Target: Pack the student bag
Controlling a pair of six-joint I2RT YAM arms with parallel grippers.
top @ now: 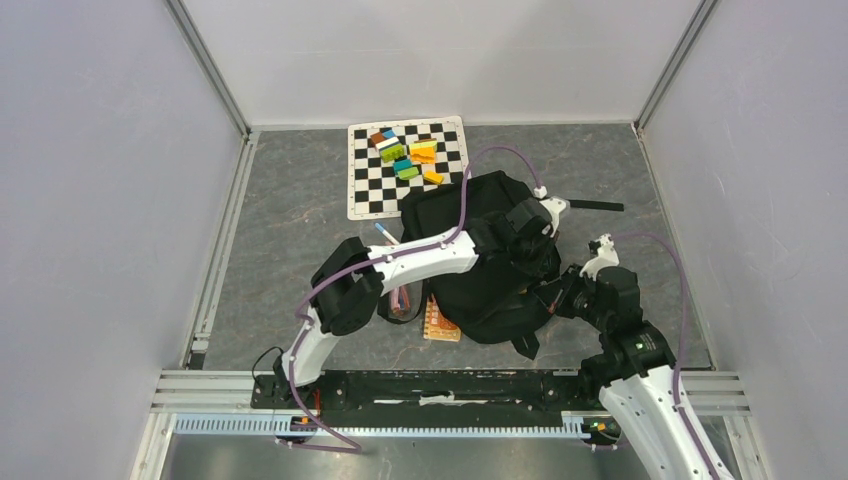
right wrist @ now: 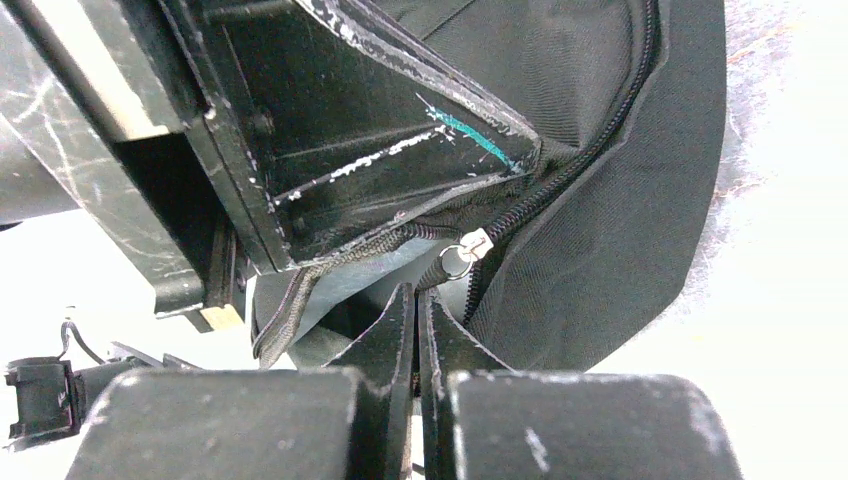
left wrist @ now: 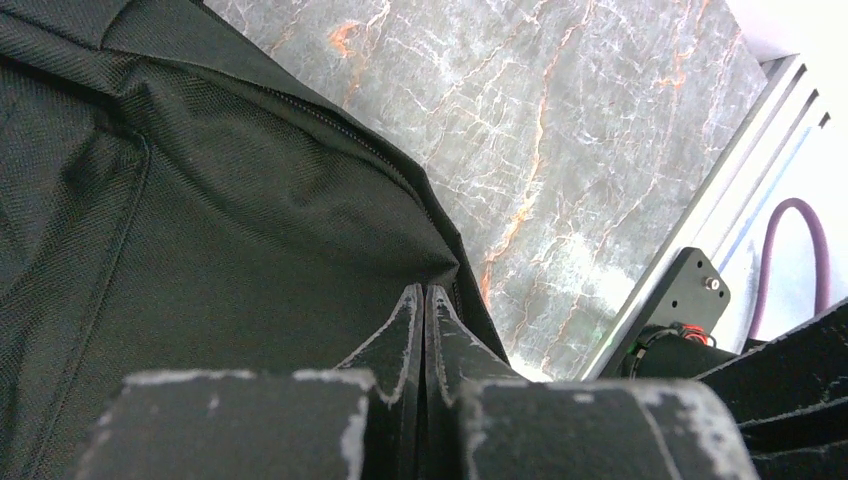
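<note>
The black bag (top: 485, 310) lies in the middle-right of the mat. My left gripper is shut over the bag's dark fabric (left wrist: 220, 220), close to a zipped fold near its edge, nothing visible between its fingers. My right gripper is shut at the zipper pull (right wrist: 460, 255), the fingertips just below its ring and fabric tab; whether they pinch it I cannot tell. The zipper (right wrist: 570, 170) runs up along the bag's opening, with my left arm's gripper housing beside it.
A checkered board (top: 360, 200) with colored blocks lies behind the bag. An orange item (top: 440, 325) and pens (top: 395, 295) lie at the bag's left, partly covered. The mat's left side is clear.
</note>
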